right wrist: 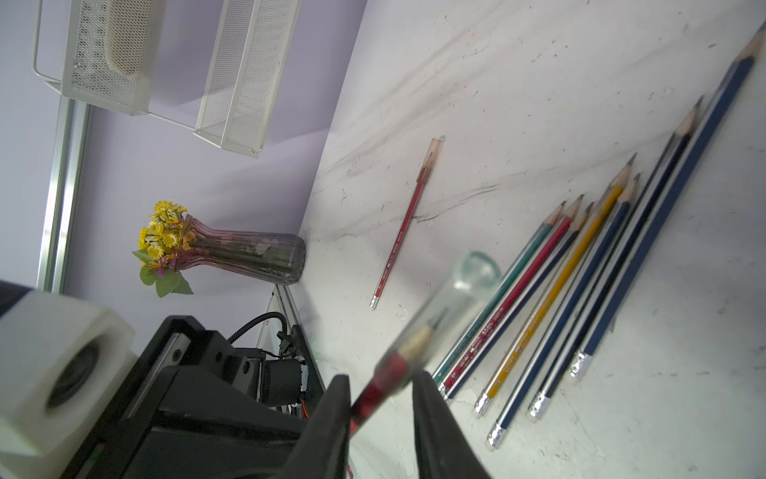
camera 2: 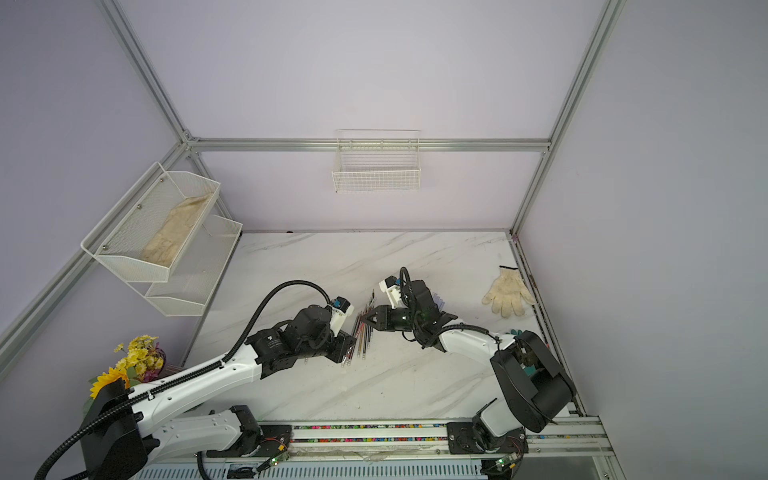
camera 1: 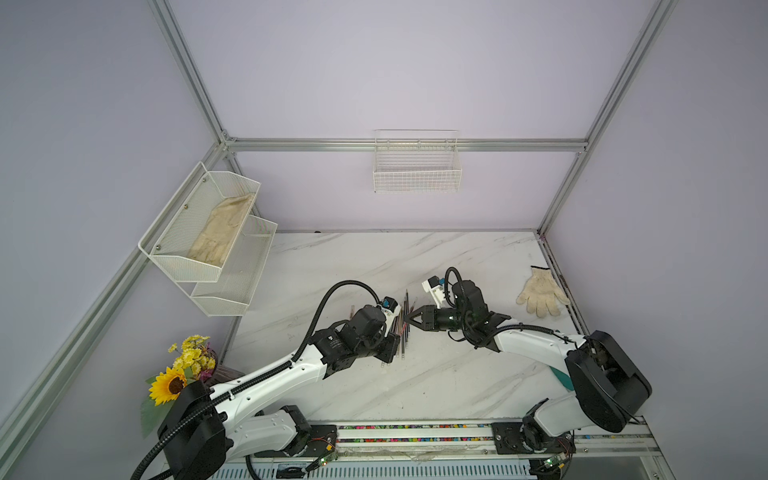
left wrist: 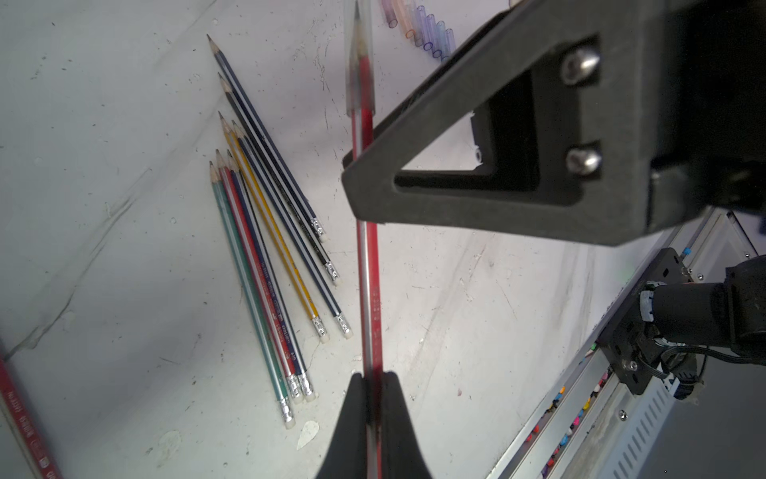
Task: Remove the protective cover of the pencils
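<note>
A red pencil [left wrist: 368, 295] with a clear cover [right wrist: 459, 295] over its tip is held up between the arms. My left gripper is shut on its lower part. My right gripper is shut on it just below the cover, seen side-on in the left wrist view. Several pencils [left wrist: 271, 215] with bare tips lie side by side on the marble table [left wrist: 119, 279]. Another red pencil [right wrist: 407, 223] with a cover on lies apart from them. Loose clear covers [left wrist: 427, 32] lie in a group at the top of the left wrist view.
White mesh baskets [camera 1: 248, 272] hang on the left, another [camera 1: 416, 180] on the back wall. A vase of flowers [right wrist: 239, 251] is at the left. A glove [camera 1: 541, 292] lies at the back right. The back of the table is otherwise clear.
</note>
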